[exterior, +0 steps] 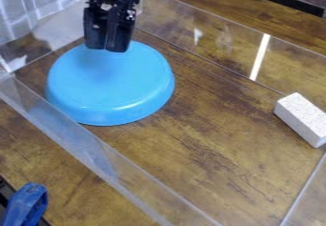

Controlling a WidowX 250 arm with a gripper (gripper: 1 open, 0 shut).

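Note:
The black gripper (110,28) hangs at the top centre of the camera view, above the back part of a round blue disc (110,87) that lies on the wooden surface at the left. Its fingers point down; whether they are open or shut, or have anything between them, I cannot tell.
A white block (302,119) lies at the right edge. A blue object (23,206) is at the bottom left corner. Clear panels or edges cross the wooden surface (223,144), whose middle and right are mostly free.

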